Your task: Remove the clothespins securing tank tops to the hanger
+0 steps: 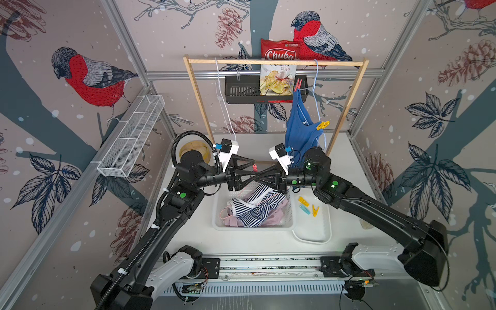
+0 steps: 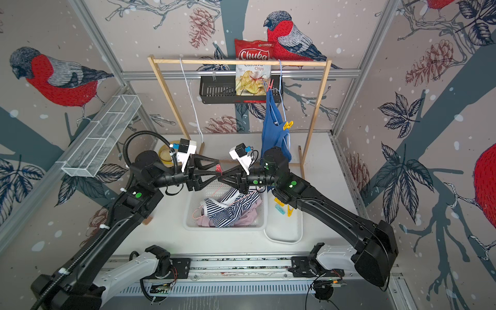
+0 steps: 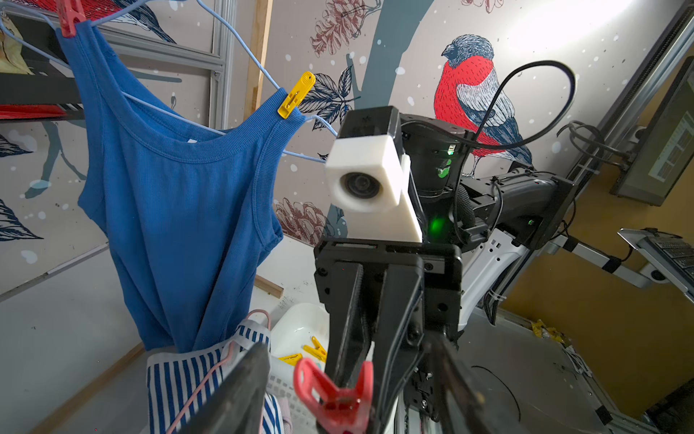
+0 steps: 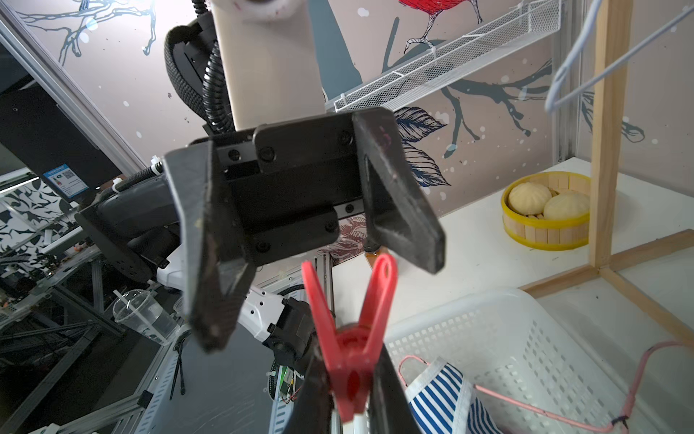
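A red clothespin [image 4: 352, 354] sits between the two grippers, over the basket, apart from the hanger. My right gripper is shut on it, its prongs sticking out beyond the fingertips. Around the pin, my left gripper stands open, with a blurred finger [image 3: 245, 387] on either side, clear of it. On the blue hanger [image 1: 318, 93] at the right hangs a blue tank top [image 3: 180, 217]. Another red clothespin [image 3: 70, 16] clips one strap, and a yellow clothespin [image 3: 296, 94] the other.
A white basket [image 1: 215, 222] below holds a striped top [image 1: 253, 211] and pink cloth. Right of it, a white tray [image 1: 311, 240] contains several clothespins. An empty white hanger [image 1: 222, 98] hangs at left on the wooden rack [image 1: 196, 98]. A bun steamer [image 4: 545, 235] stands behind.
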